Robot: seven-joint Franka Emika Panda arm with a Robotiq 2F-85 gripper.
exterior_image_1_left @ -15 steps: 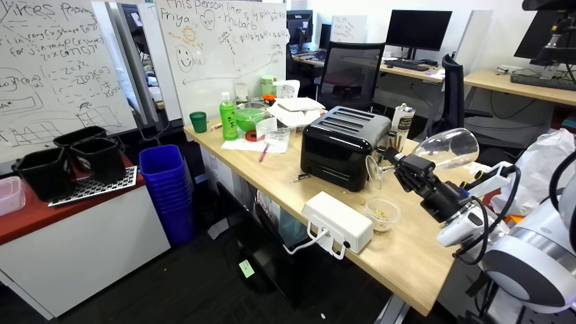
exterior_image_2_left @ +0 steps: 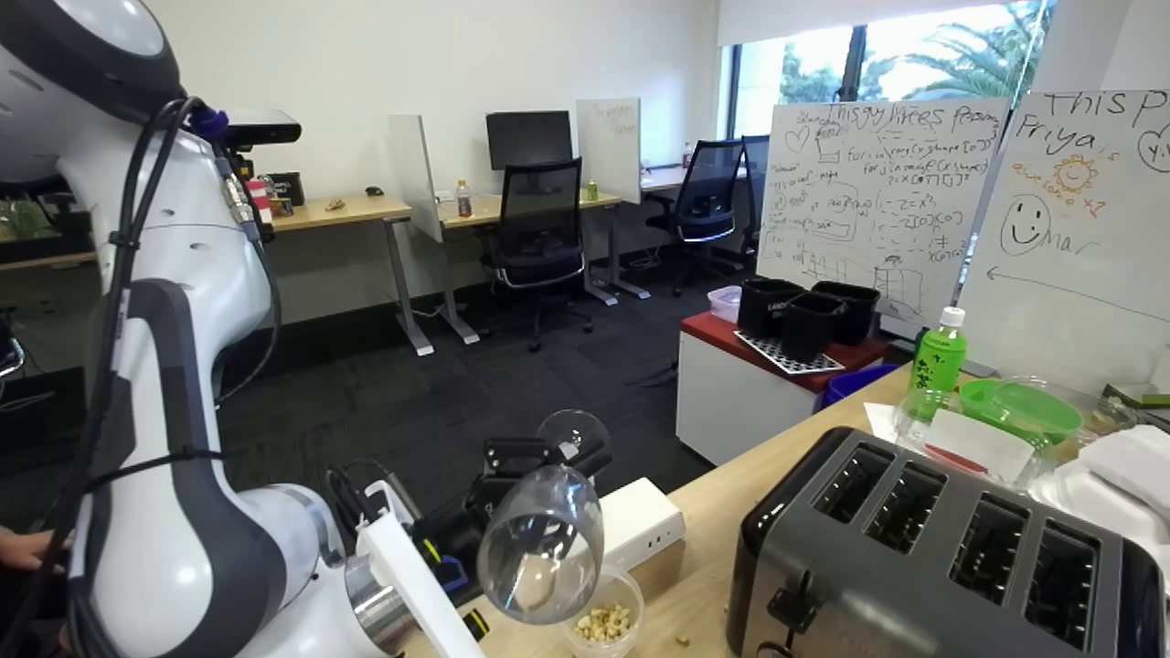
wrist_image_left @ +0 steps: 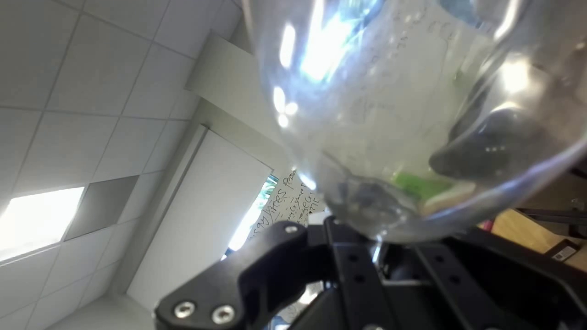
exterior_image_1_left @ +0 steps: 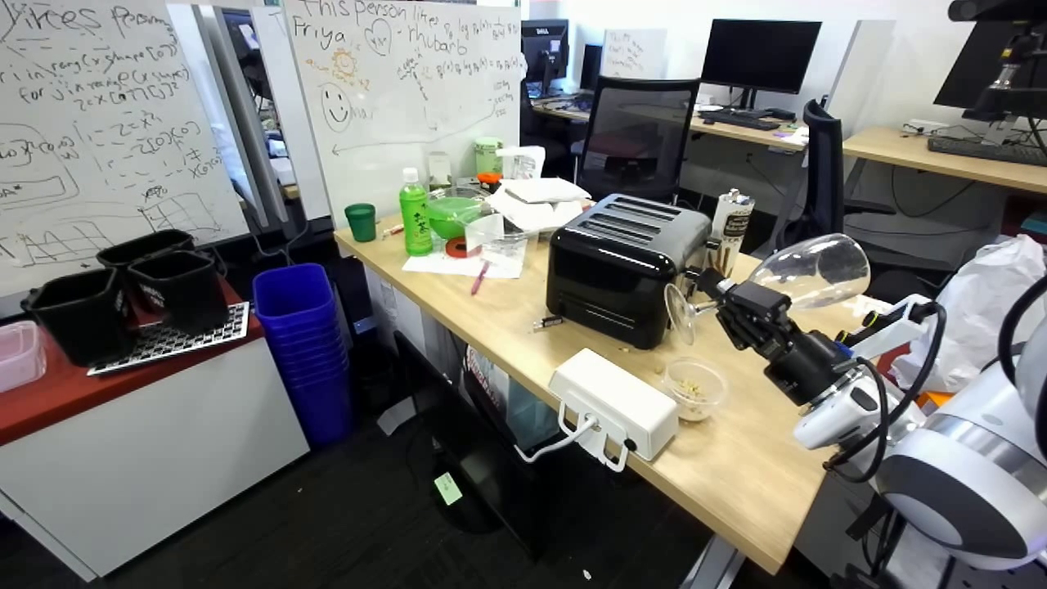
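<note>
A clear wine glass (exterior_image_1_left: 816, 272) lies tipped on its side in the air above the desk, my gripper (exterior_image_1_left: 708, 285) shut on its stem. In exterior view 1 its bowl points up and to the right, and its round foot (exterior_image_1_left: 679, 314) is at the lower left. Exterior view 2 has the bowl (exterior_image_2_left: 542, 545) in front of my black gripper, with the foot (exterior_image_2_left: 572, 433) beyond. The bowl (wrist_image_left: 418, 110) fills the upper right of the wrist view, just above the dark fingers. No contents show inside it. A small clear tub with nuts (exterior_image_1_left: 694, 391) stands on the desk below.
A black toaster (exterior_image_1_left: 628, 270) stands close beside the glass's foot. A white box with a cable (exterior_image_1_left: 613, 402) sits at the desk's front edge. Behind the toaster stands a tall can (exterior_image_1_left: 731, 231). The desk's near right corner (exterior_image_1_left: 756, 491) is bare.
</note>
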